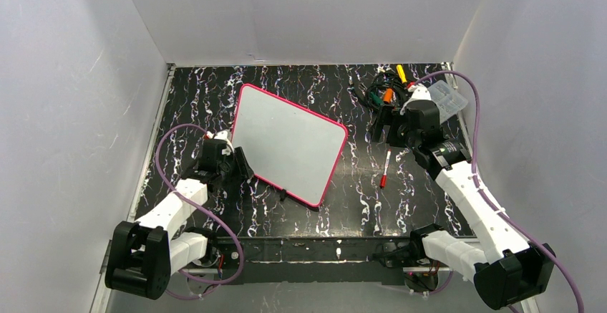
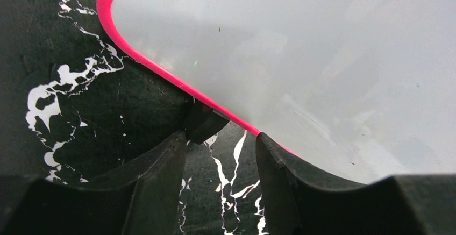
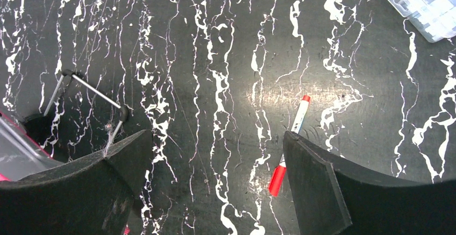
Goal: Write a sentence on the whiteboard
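The whiteboard point(image 1: 290, 141) lies at a slant on the dark marbled table, its face blank apart from small specks and its rim pink-red. A small black piece point(image 2: 206, 123) juts out from the board's near rim. My left gripper is low over the near left part of that rim, its fingers part open with nothing held between them. The black piece shows just beyond the left fingertip. A marker point(image 3: 290, 143) with a red cap lies on the table right of the board. Above and behind it, my right gripper point(image 1: 384, 128) stands open and empty.
Coiled black cables point(image 1: 386, 87) and tools with orange and yellow handles lie at the back right, beside a clear plastic box point(image 1: 447, 100). Bare table surrounds the marker. Walls close in the left, right and back.
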